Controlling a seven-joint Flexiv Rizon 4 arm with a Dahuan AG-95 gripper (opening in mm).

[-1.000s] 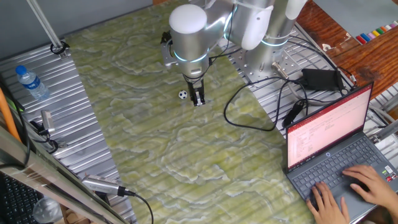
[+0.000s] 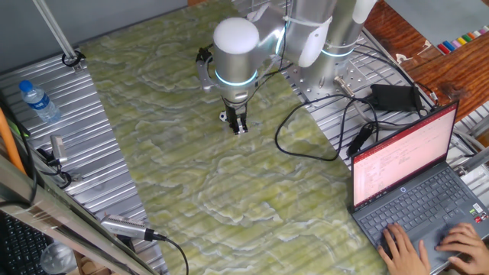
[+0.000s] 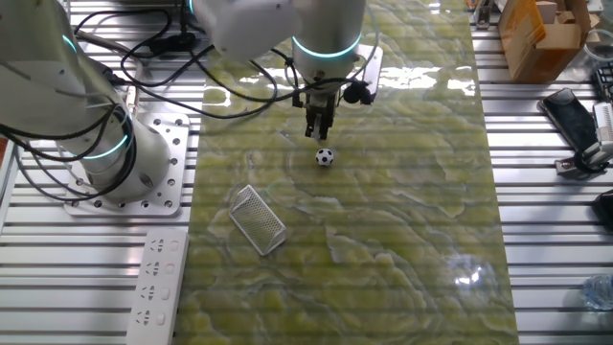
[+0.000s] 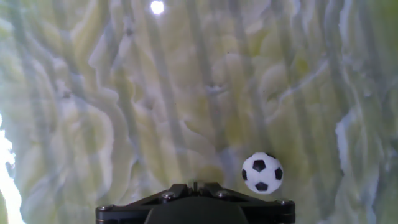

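A small black-and-white soccer ball point(image 4: 262, 173) rests on the green marbled mat point(image 2: 199, 179). In the wrist view it lies just beyond the gripper, right of centre. My gripper appears shut, its fingers meeting at the bottom of that view with nothing visible between them. In exterior view 1 the ball point(image 2: 223, 117) is close by on the left of the gripper point(image 2: 240, 131). From exterior view 2, the gripper point(image 3: 319, 134) points down right behind the ball point(image 3: 325, 157); whether they touch I cannot tell.
A white perforated grater-like piece point(image 3: 257, 220) lies flat on the mat. Black cables point(image 2: 286, 126) loop by the arm's base. A laptop point(image 2: 412, 179) with someone's hands on it stands at the mat's right edge. Much of the mat is bare.
In exterior view 1 the gripper has shifted slightly left, closer to the ball, which it now partly overlaps in view. The ball appears in the same place.
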